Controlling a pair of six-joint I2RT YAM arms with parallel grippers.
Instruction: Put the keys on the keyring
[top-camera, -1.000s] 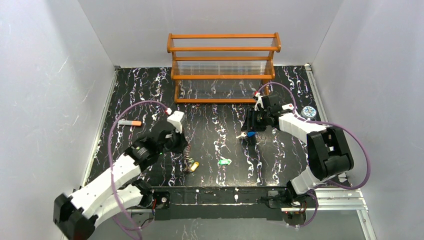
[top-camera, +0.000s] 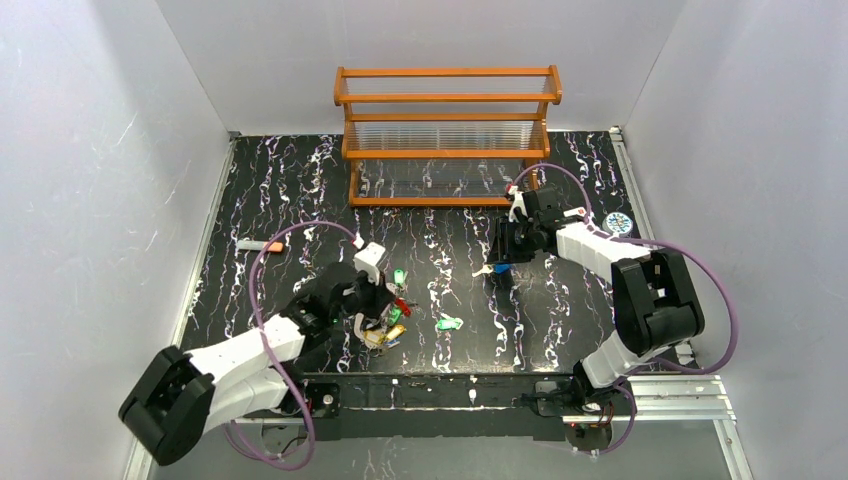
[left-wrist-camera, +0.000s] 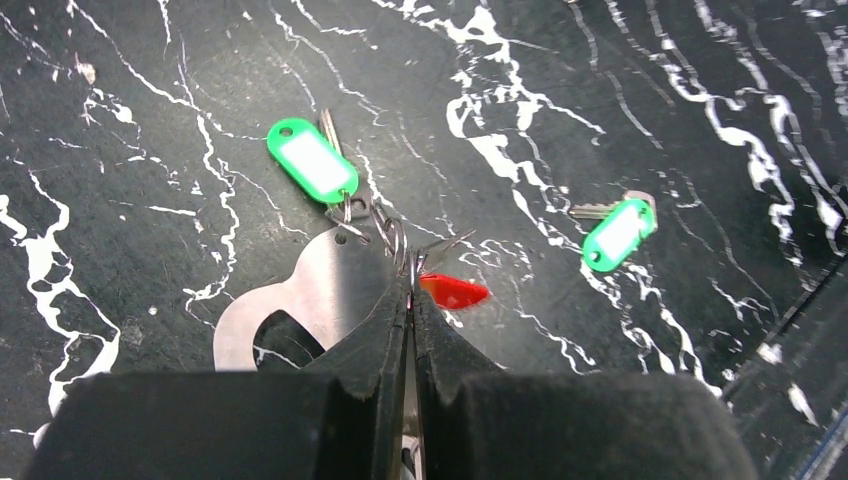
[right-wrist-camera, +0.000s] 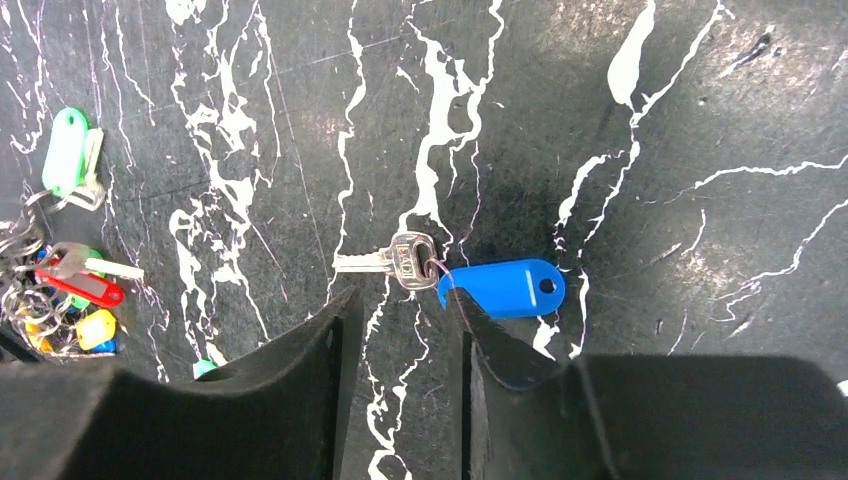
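My left gripper is shut, with thin wire of the metal keyring bunch (left-wrist-camera: 300, 290) at its fingertips. The bunch carries a green-tagged key and a red tag; yellow tags (right-wrist-camera: 95, 328) show in the right wrist view. My fingers hide part of it. On the right, my right gripper stands part open above a loose key (right-wrist-camera: 400, 260) with a blue tag (right-wrist-camera: 505, 288). Its right fingertip overlaps the tag's left end in that view, and nothing is held. Another loose green-tagged key (top-camera: 449, 323) lies between the arms.
A wooden rack (top-camera: 447, 140) stands at the back. An orange and grey tool (top-camera: 260, 246) rests at the far left, and a round white item (top-camera: 617, 224) at the far right. Dark marbled table between the arms is mostly bare.
My left gripper is now further right with the keyring bunch, lower and nearer the front, and the bunch spreads wider. The right arm has barely moved.
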